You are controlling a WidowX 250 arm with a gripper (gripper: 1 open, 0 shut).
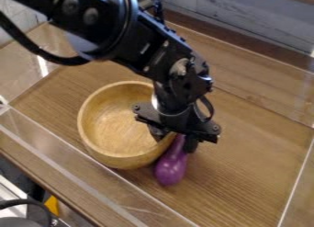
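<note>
A wooden bowl (105,120) sits on the wooden table, partly behind the black arm. A purple eggplant (172,168) lies beside the bowl's right side, its upper end hidden under the gripper (178,137). The gripper's fingers are down at that upper end; whether they are closed on it cannot be seen clearly.
The table (245,185) is bare to the right of the eggplant. A pale grey wall (263,24) runs along the back. A dark cable loop is at the bottom left edge.
</note>
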